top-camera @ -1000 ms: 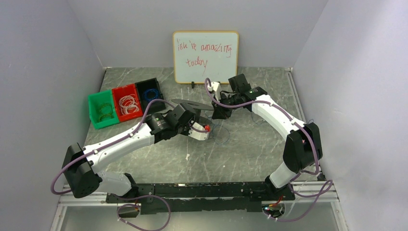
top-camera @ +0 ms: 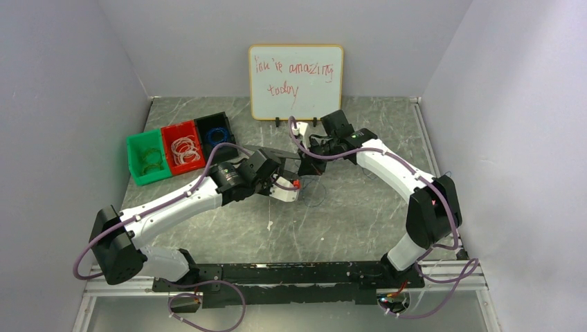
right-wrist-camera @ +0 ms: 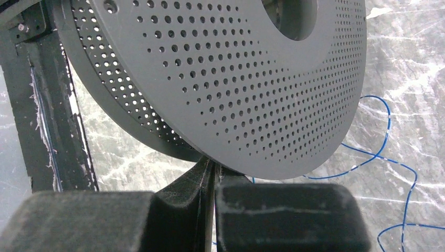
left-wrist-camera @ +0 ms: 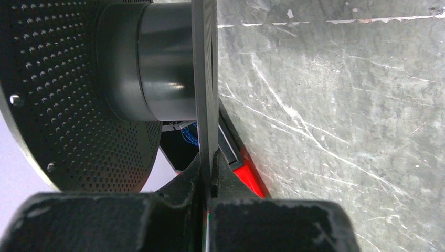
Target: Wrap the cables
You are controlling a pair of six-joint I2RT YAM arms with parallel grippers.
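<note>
A grey spool with perforated flanges fills much of both wrist views. One flange (left-wrist-camera: 206, 79) runs edge-on into the fingertips of my left gripper, which is shut on it and keeps the spool off the table. Beyond that flange shows the smooth dark hub (left-wrist-camera: 168, 68). My right gripper is shut at the lower rim of the spool (right-wrist-camera: 252, 100), with nothing visible between its fingers. Loose on the table beneath lies a thin blue cable (right-wrist-camera: 388, 131), curling to the right; part of it is hidden by the spool.
At the back left stand a green bin (top-camera: 135, 162), a red bin (top-camera: 168, 138) and a black bin (top-camera: 202, 128), each with coiled cable in it. A whiteboard (top-camera: 297, 104) leans at the back. The table front (top-camera: 346, 238) is clear.
My right gripper has shifted left and slightly toward the front, closer to the spool. The left arm and the spool look much the same.
</note>
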